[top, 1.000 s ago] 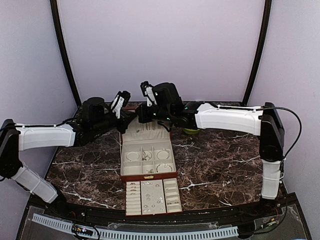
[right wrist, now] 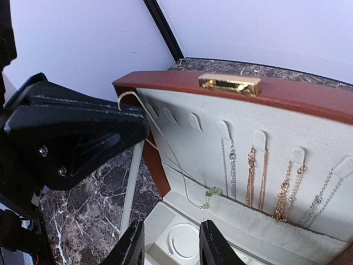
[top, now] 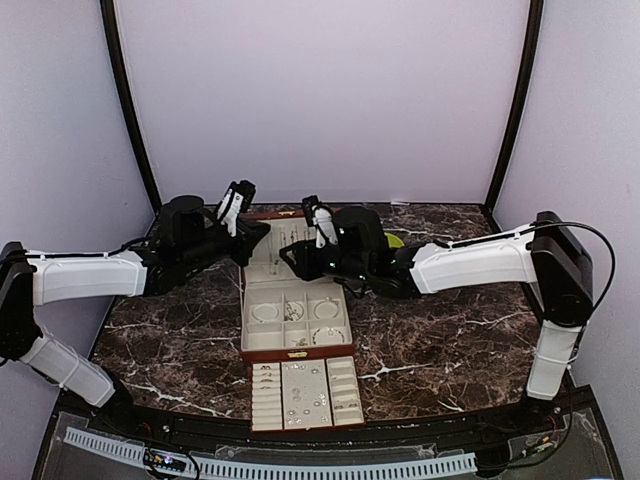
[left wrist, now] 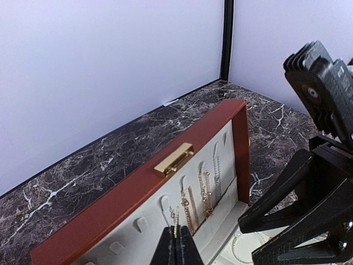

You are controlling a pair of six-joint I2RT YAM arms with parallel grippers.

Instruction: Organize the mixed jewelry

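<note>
An open jewelry box has a lid panel where several chains hang from tabs, with some tabs empty. My left gripper is at the lid's left part, shut, with a thin pale chain held between its fingertips and hanging down toward a small greenish pendant near the panel's foot. My right gripper stands open in front of the lid, lower than the left one, with nothing seen between its fingers. Bracelets lie in the base compartments.
A tray of rings and small pieces lies in front of the box. A yellow-green object is partly hidden behind the right arm. The marble table is bare at both sides.
My right gripper has moved down and toward the front, with its arm shifting slightly right. My left gripper has barely moved.
</note>
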